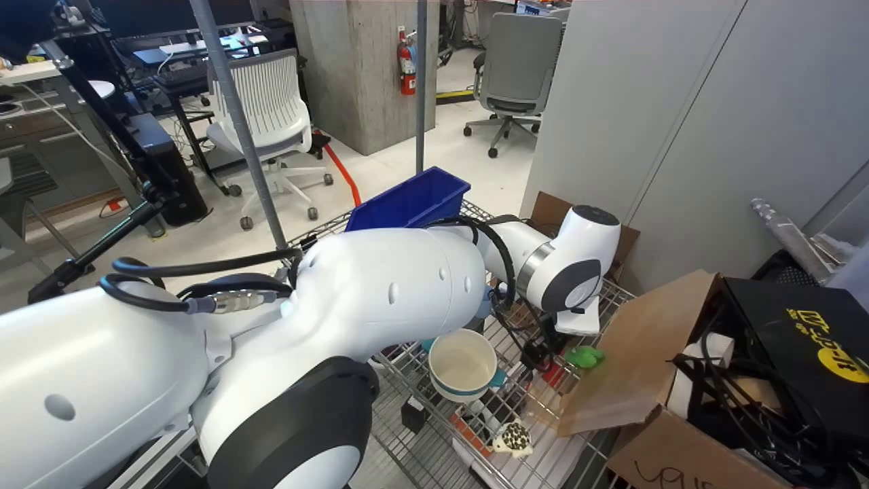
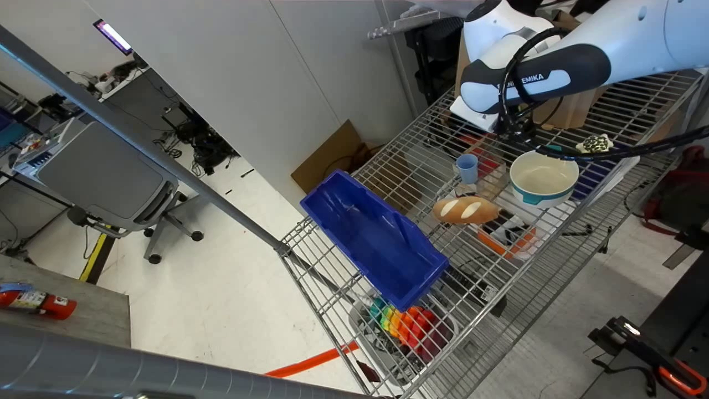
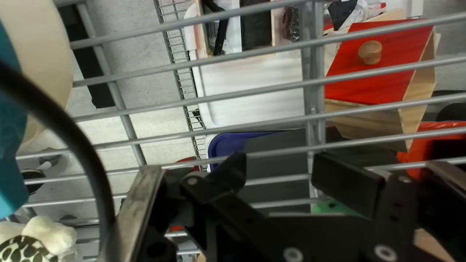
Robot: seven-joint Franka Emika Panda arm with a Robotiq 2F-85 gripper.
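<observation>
My gripper stands open, its two dark fingers wide apart and pointing down over the wire shelf. Between the fingertips only shelf wires and dark shapes below them show. A green object (image 1: 584,356) lies on the shelf beneath the hand, close to the cardboard flap. In the wrist view a bit of that green object (image 3: 334,209) shows behind the right finger, mostly covered by the gripper. Exterior view 2 does not show it, as the arm covers that spot.
A cream and teal pot (image 2: 545,178), blue cup (image 2: 467,168), bread loaf (image 2: 465,209) and spotted turtle toy (image 1: 513,439) rest on the shelf. An empty blue bin (image 2: 375,239) stands at the far end. An open cardboard box (image 1: 692,456) borders the right side.
</observation>
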